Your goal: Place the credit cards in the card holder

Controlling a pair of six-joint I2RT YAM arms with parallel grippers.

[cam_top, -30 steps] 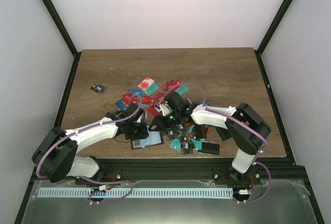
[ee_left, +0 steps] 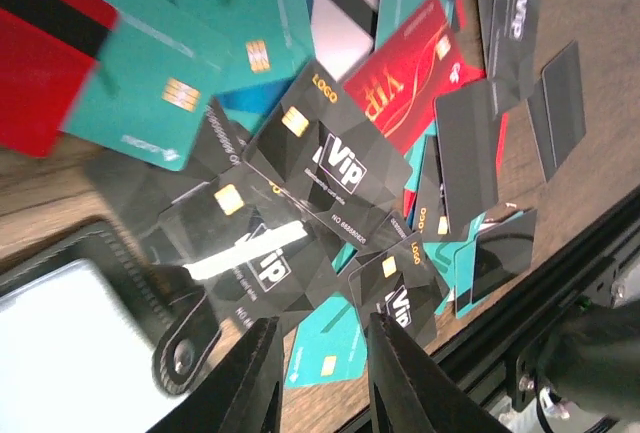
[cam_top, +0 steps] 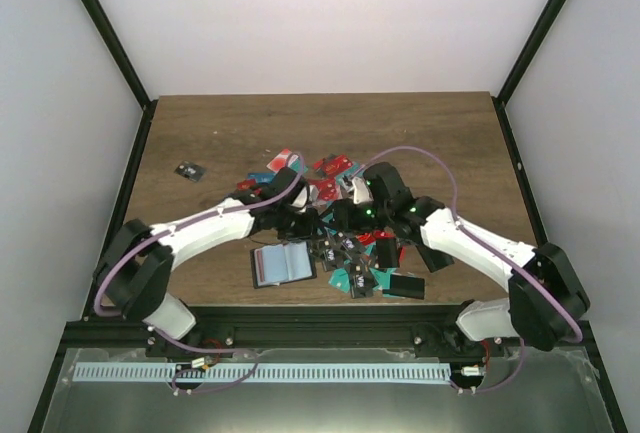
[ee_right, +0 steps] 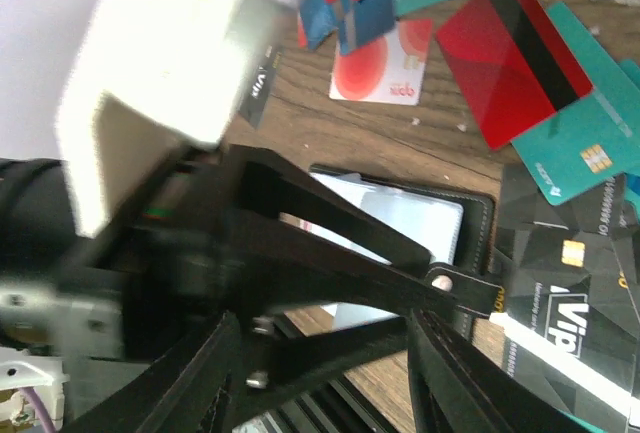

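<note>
The card holder [cam_top: 283, 264] lies unfolded at the front left of centre, black with pale clear sleeves. Its black strap [ee_left: 185, 348], with a metal snap, sticks out over the cards in the left wrist view. Black VIP cards [ee_left: 335, 173], red cards [ee_left: 405, 73] and teal cards [ee_left: 175, 93] are strewn beside it. My left gripper is open above the cards, nothing between its fingers. My right gripper is also open and empty; the left gripper's long fingers [ee_right: 345, 283] cross its view. Both grippers hover close together near the table's middle.
A lone black card [cam_top: 190, 170] lies far left on the wooden table [cam_top: 250, 118]. Dark cards [cam_top: 405, 286] sit near the front edge, right of the pile. Open wood surrounds the back. The two arms nearly touch, leaving little room between them.
Both grippers have moved from over the holder toward the right and back, above the cards. The holder is now more fully uncovered in the top view.
</note>
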